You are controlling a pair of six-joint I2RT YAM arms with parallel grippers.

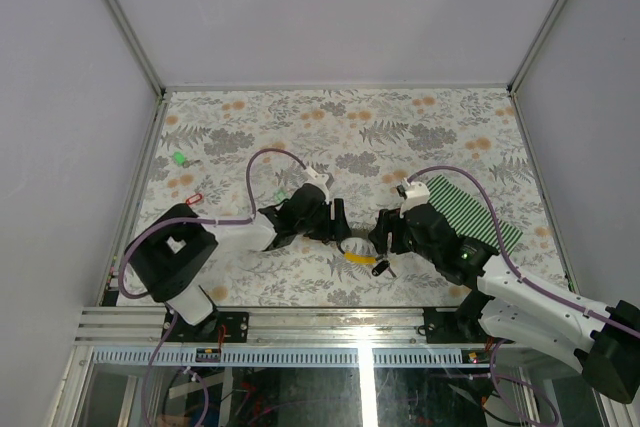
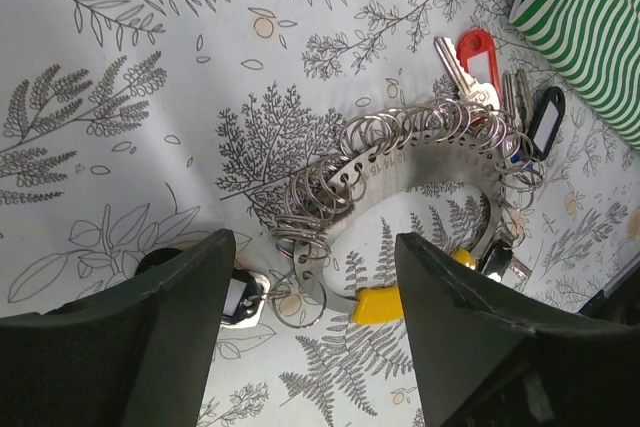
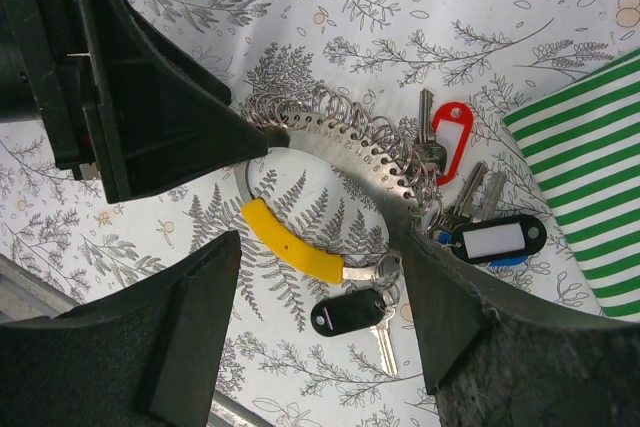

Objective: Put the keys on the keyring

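Observation:
A metal keyring (image 2: 400, 169) with a yellow sleeve (image 2: 378, 305) lies flat, many small wire rings strung along its curved plate. At its right end are a red-tagged key (image 3: 425, 142), a black-tagged set of keys (image 3: 495, 239) and another black tag (image 3: 347, 313) with a key. In the left wrist view, one more black tag (image 2: 240, 297) is at the other end, beside a loose wire ring. My left gripper is open over this end, nothing between its fingers. My right gripper stands open above the keyring's front right part, its fingers apart and empty.
A green-striped cloth (image 1: 465, 207) lies right of the keyring, partly under the right arm. A green tag (image 1: 180, 158) with a key and a red tag (image 1: 194, 198) lie far left. The two grippers are close together; the table's back is clear.

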